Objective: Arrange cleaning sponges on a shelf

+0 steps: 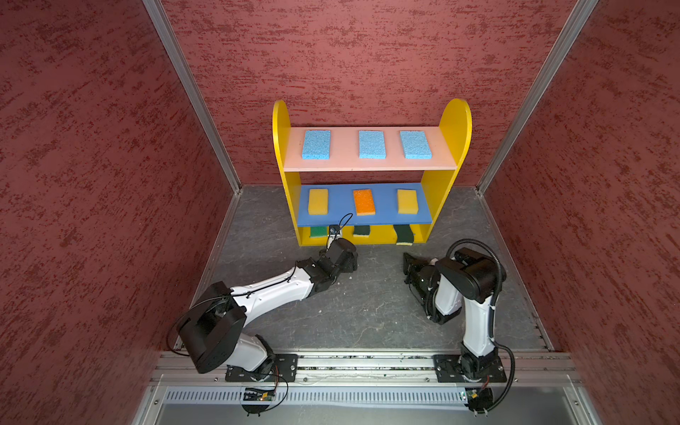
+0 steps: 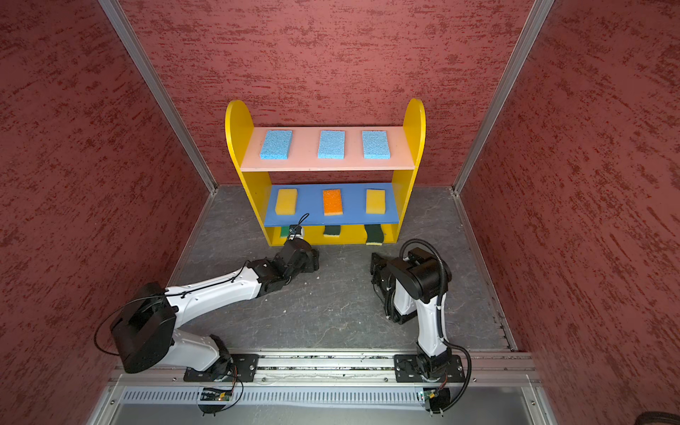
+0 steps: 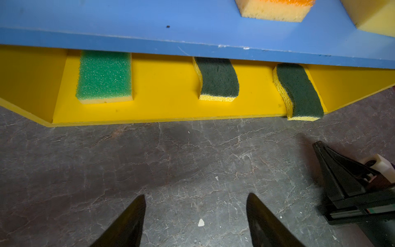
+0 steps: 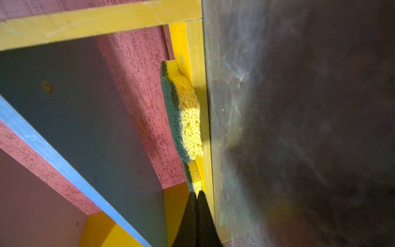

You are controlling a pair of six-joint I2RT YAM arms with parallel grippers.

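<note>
The shelf holds three light-blue sponges (image 1: 372, 144) on the pink top board, then yellow (image 1: 318, 201), orange (image 1: 364, 202) and yellow sponges on the blue board. On the yellow bottom sit a green sponge (image 3: 103, 74) and two dark-green-and-yellow sponges (image 3: 216, 77); the right one (image 3: 298, 90) reaches the front edge. My left gripper hangs before the bottom level, fingers apart and empty. My right gripper is low in front of the shelf's right part, shut, facing the dark-green sponges side-on.
The grey floor (image 1: 368, 304) in front of and beside the shelf (image 1: 460, 134) is clear. Red walls enclose the area at back and sides. The blue board overhangs the bottom level.
</note>
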